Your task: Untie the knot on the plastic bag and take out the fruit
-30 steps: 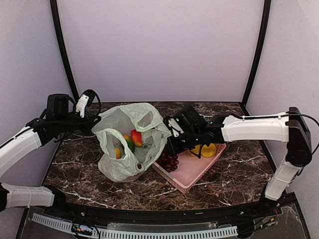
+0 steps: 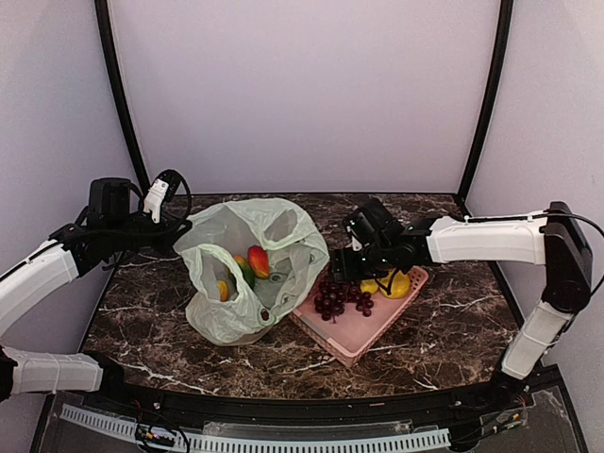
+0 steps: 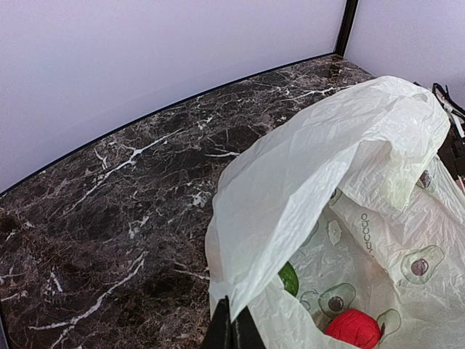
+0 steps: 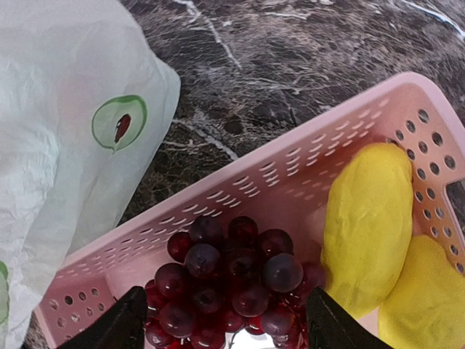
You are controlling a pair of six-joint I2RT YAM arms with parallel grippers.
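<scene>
The white plastic bag (image 2: 222, 321) gapes open on the left of the table. Inside it a red fruit (image 2: 258, 260), a green fruit (image 2: 247, 274) and an orange-yellow one (image 2: 223, 290) show. My left gripper is shut on the bag's edge. Dark red grapes (image 4: 207, 258) lie in the pink basket (image 2: 347, 349). Just over them my right gripper is open, its fingers (image 4: 123, 320) spread wide on either side of the bunch. Whether they touch the grapes I cannot tell.
Two yellow fruits, one elongated (image 4: 369, 225) and one rounder (image 4: 429, 302), lie at the basket's right end. The bag's right side overhangs the basket's left corner. Bare marble table (image 2: 434, 349) lies right of the basket.
My right gripper has moved right, away from the bag. The grapes have moved right and now rest in the basket. The left arm stays still.
</scene>
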